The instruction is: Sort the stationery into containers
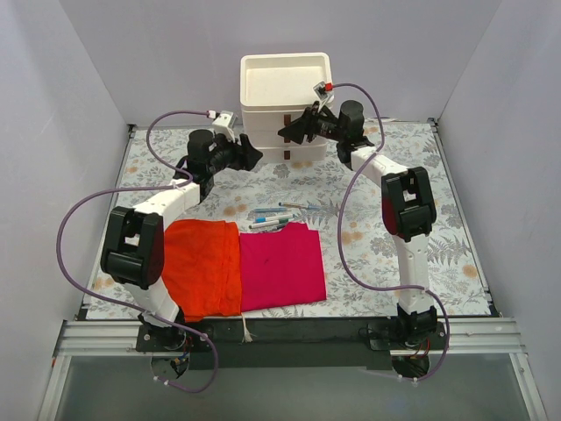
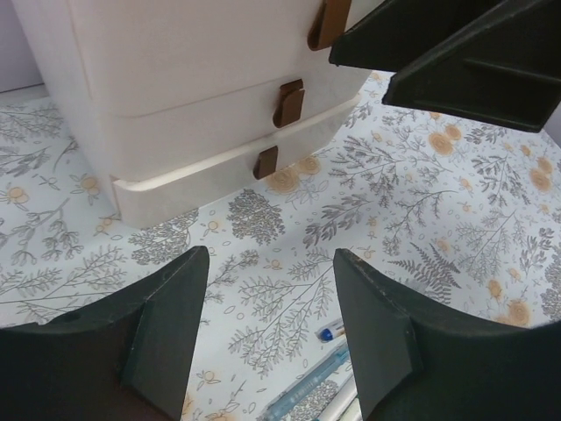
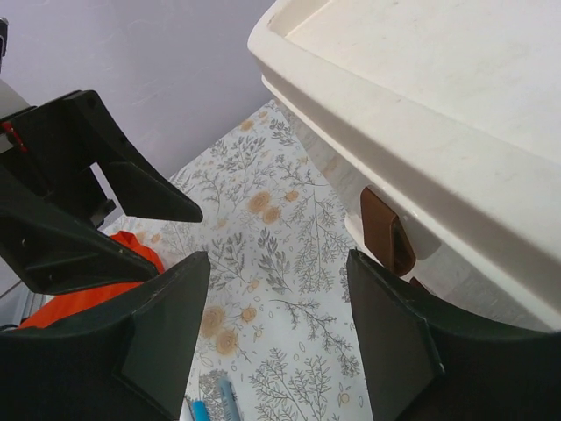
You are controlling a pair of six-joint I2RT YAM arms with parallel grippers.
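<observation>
A white stack of drawers (image 1: 307, 153) with brown pull tabs stands at the back of the table. My right gripper (image 1: 287, 134) is in front of it, fingers parted and empty; in the right wrist view a brown tab (image 3: 386, 232) shows just beyond its right finger (image 3: 372, 289). Left of the tabs, by the stack's front left corner, my left gripper (image 1: 255, 151) is open with nothing between its fingers. Several pens (image 1: 273, 218) lie loose mid-table, partly visible in the left wrist view as a light-blue stick (image 2: 302, 386) and a white pen.
An orange cloth pouch (image 1: 206, 267) and a magenta one (image 1: 280, 267) lie flat at the front left. The table's right side is mostly clear. Both grippers are close together: the right one's dark fingers (image 2: 500, 79) fill the left wrist view's upper right.
</observation>
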